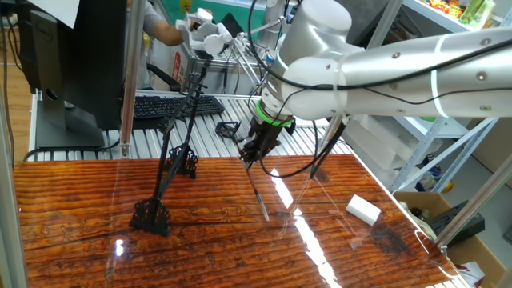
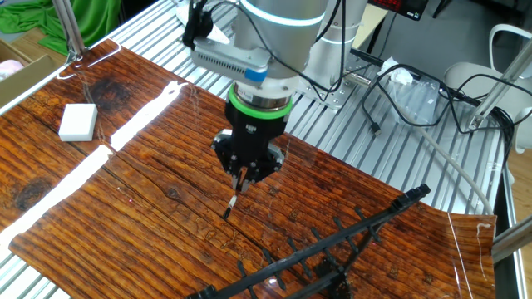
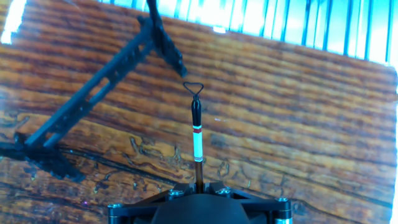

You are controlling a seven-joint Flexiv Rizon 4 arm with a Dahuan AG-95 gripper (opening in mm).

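Observation:
Held upright in the wrist view is a slim brush-like tool [image 3: 198, 140], with a pale band, a black ferrule and a thin wire loop at its far end. My gripper is shut on its shaft. In exterior view 1 the tool [image 1: 261, 202] slants down from my gripper [image 1: 247, 158] over the wood-pattern mat. A black rack [image 1: 172, 164] with slotted feet and small pegs along its bar stands to the left of the tool there. The rack's bar [image 2: 328, 242] crosses the lower right of exterior view 2. Tool and rack are apart.
A white block [image 1: 364, 210] rests on the right side of the mat [image 1: 72, 208]. Behind the mat lie a keyboard [image 1: 178, 106] and a monitor [image 1: 78, 72]. Loose cables [image 2: 440, 108] lie on the slatted table in exterior view 2. The mat between block and rack is mostly clear.

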